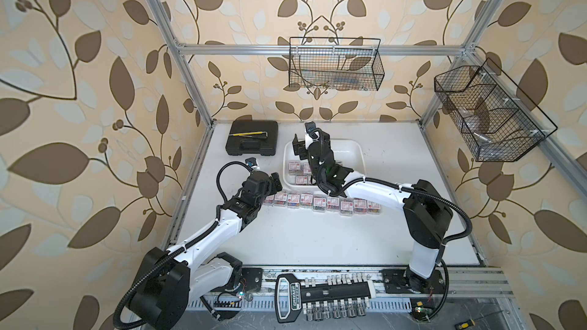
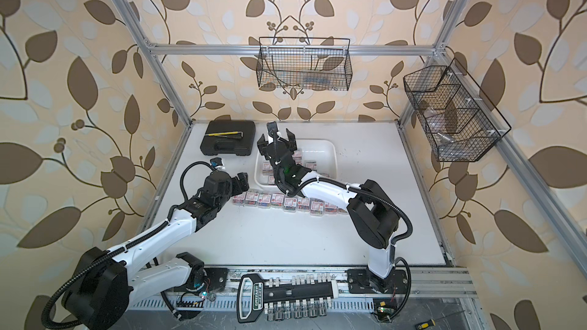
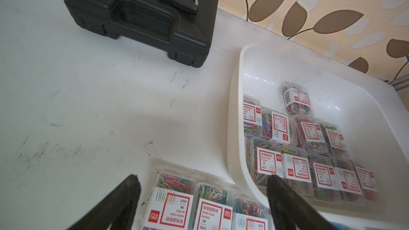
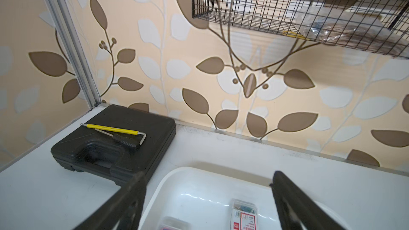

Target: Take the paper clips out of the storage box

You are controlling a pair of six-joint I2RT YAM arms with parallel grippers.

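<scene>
A white storage box [image 3: 236,119] holds several small clear packs of paper clips [image 3: 297,98], lined up mostly along its near side. In front of the box, a row of more paper clip packs [image 1: 318,204] lies on the table. My left gripper is part open by the box's left front corner, above the row's left end, nothing held between its fingers. Over the storage box hovers my right gripper, fingers wide apart and empty. In the right wrist view, one pack [image 4: 243,216] appears between and below its fingers. The right arm hides part of the box in both top views.
A black case [image 1: 251,138] with a yellow-handled tool on top stands left of the box. Wire baskets [image 1: 335,64] hang on the frame at the back and right. The front of the table is bare. A socket set [image 1: 324,297] lies beyond the front edge.
</scene>
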